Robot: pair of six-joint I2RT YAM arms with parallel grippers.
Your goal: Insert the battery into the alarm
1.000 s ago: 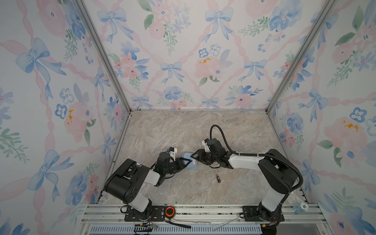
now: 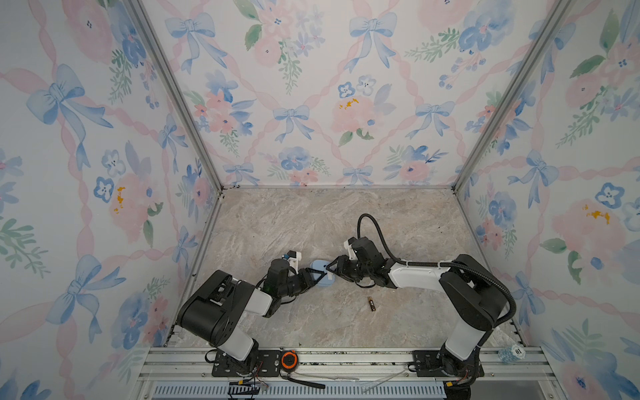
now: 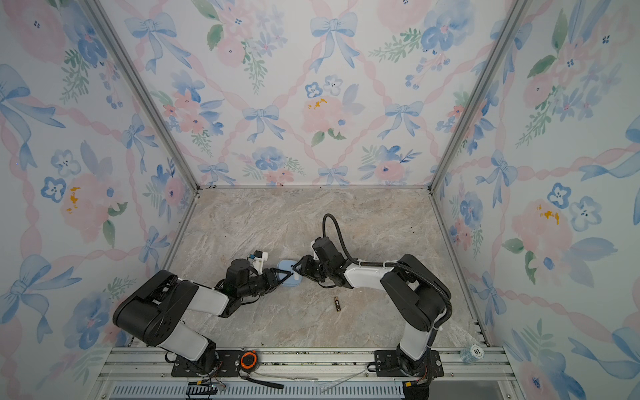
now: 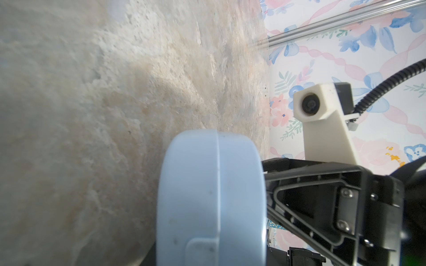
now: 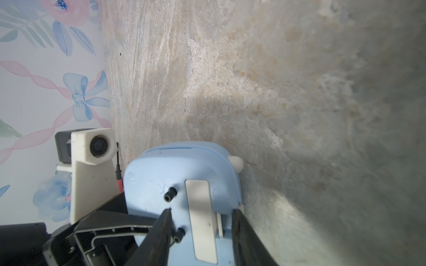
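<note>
The alarm (image 4: 213, 190) is a rounded light blue case, held up off the floor on edge. My left gripper (image 2: 320, 273) is shut on it, with its dark finger reaching over the face in the right wrist view. That face (image 5: 164, 164) carries a pale rectangular strip (image 5: 199, 204) and small black pegs. In front of the strip my right gripper stands part open, one fingertip on each side of it. Nothing is clearly gripped there; contact with the alarm cannot be judged. A small dark battery with a copper end (image 2: 371, 304) lies on the floor, nearer the front than the grippers.
The marbled floor (image 2: 266, 220) is largely clear behind and around the arms. An orange-black round item (image 2: 288, 360) sits on the front rail. A small clear item (image 2: 512, 352) lies at the front right corner. Patterned walls enclose the back and sides.
The right gripper has shifted very slightly beside the alarm. The left arm, the alarm and the battery look unchanged.
</note>
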